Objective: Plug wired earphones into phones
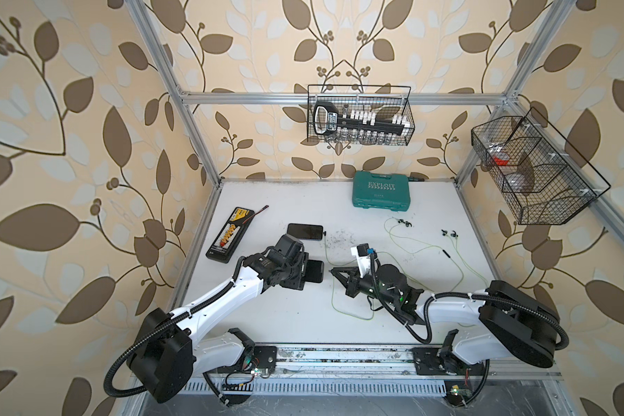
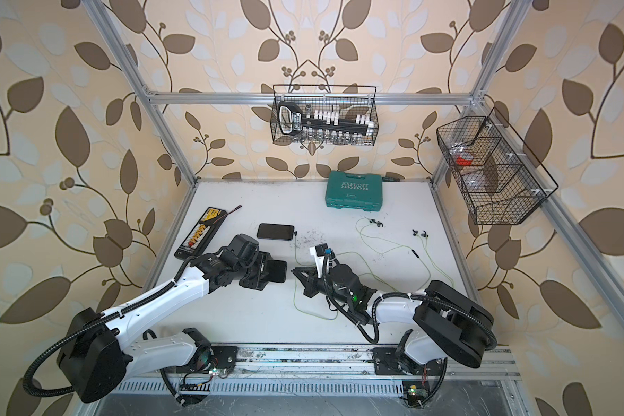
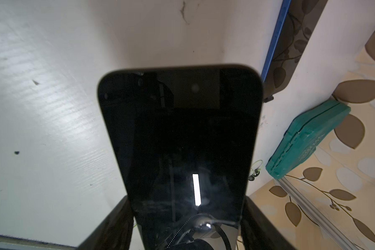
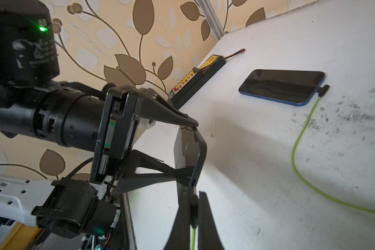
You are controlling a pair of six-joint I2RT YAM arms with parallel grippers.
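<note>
A black phone (image 3: 187, 125) is clamped across its sides by my left gripper, raised off the table and tilted. Its narrow port edge (image 4: 200, 162) shows in the right wrist view. There, my right gripper is shut on a small black earphone plug (image 4: 194, 204), its green wire hanging below. The plug's tip points at the phone's lower port edge; whether they touch I cannot tell. A second phone (image 4: 281, 85) lies flat farther back, a black angled plug (image 4: 323, 90) with green wire (image 4: 294, 154) at its end.
Earbuds and green wires (image 1: 423, 242) spread over the right of the table. A teal case (image 1: 381, 191) stands at the back, and a black battery pack (image 1: 230, 234) lies at the left. Bare table (image 1: 291, 322) shows in front of the arms.
</note>
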